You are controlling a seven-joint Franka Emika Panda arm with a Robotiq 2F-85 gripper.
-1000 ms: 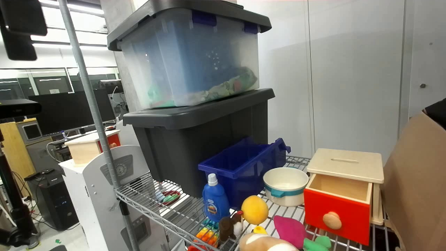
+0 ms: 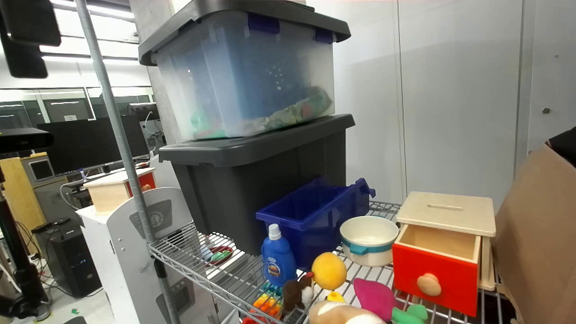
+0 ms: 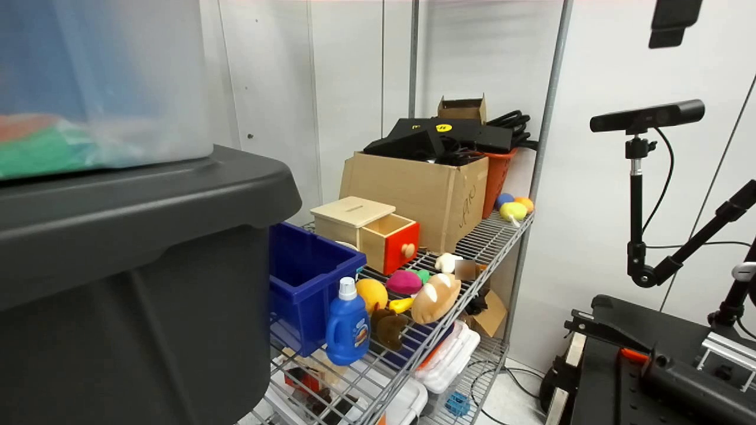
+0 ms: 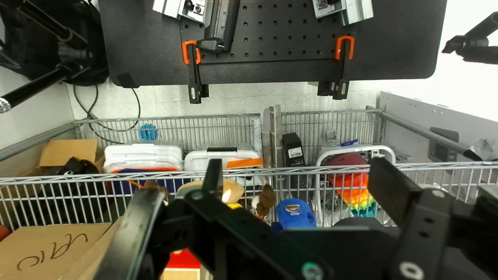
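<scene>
In the wrist view my gripper is open, its dark fingers spread wide above a wire shelf. Nothing shows held between them. A wooden box has its red-fronted drawer pulled out, and the visible part of the drawer is empty. Beside it stand a cream pot with a teal band and an empty-looking blue bin. In front are a blue detergent bottle, an orange ball, a magenta toy and a tan plush. My gripper is apart from all of them.
A dark grey tote with a clear tote on top fills one shelf end. A cardboard box stands at the other. The shelf's wire front rail crosses below my gripper; a black table lies beyond.
</scene>
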